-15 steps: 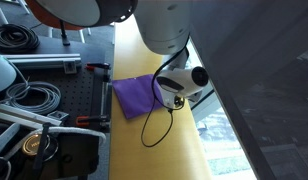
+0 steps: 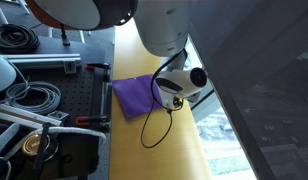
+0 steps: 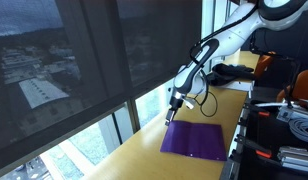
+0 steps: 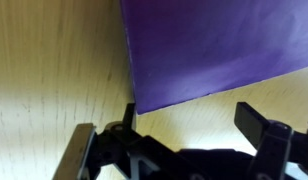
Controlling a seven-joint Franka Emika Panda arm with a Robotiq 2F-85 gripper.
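A flat purple sheet (image 3: 194, 141), perhaps a cloth or folder, lies on the light wooden table. The wrist view shows one corner of this purple piece (image 4: 209, 50) ahead of the fingers. My gripper is open, its two black fingers wide apart, with bare wood and the sheet's edge between them in view. From the side, the gripper (image 3: 172, 113) hangs at the sheet's far corner by the window. Whether the tips touch the table is hard to tell.
A black case (image 2: 66, 100) with coiled cables stands alongside the table. Dark blinds (image 3: 64, 60) and a window run along the other side. A loose black cable loops from the arm. The wooden table (image 2: 154, 155) is clear toward its near end.
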